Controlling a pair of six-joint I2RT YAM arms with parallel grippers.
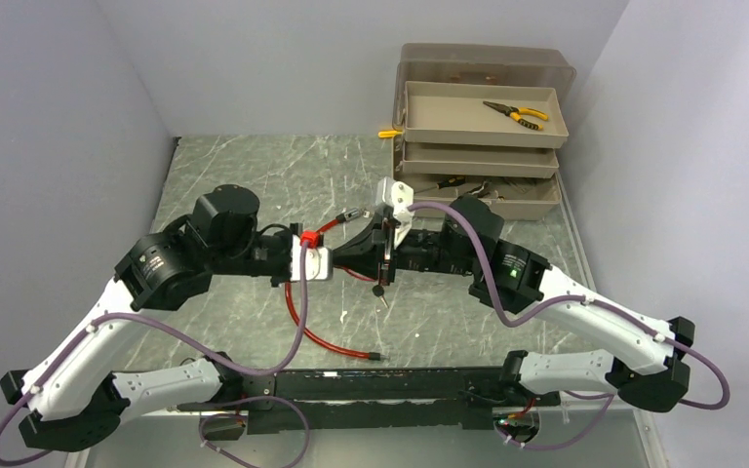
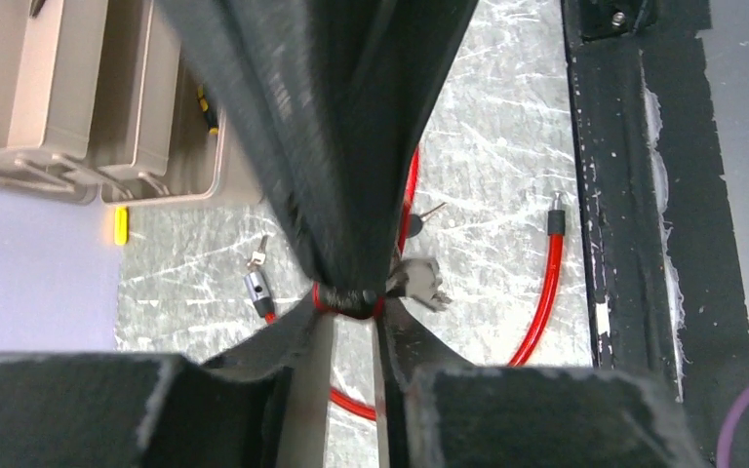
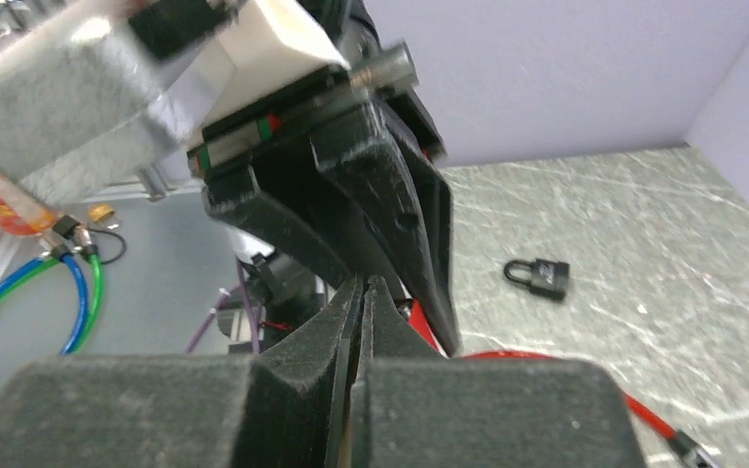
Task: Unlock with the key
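At the centre of the top view my left gripper (image 1: 324,257) and right gripper (image 1: 341,257) meet. In the left wrist view the left gripper is shut on a red-rimmed lock piece (image 2: 349,302), largely hidden behind the right gripper's black fingers, with silver keys (image 2: 419,285) beside it. The right gripper is shut; whether it pinches a key is hidden. Other keys (image 1: 382,298) lie on the table, and a red cable lock (image 1: 336,346) lies below the arms.
An open tiered toolbox (image 1: 478,146) with pliers (image 1: 514,114) stands at back right. A black padlock (image 3: 549,278) lies on the table. The table's back left is clear.
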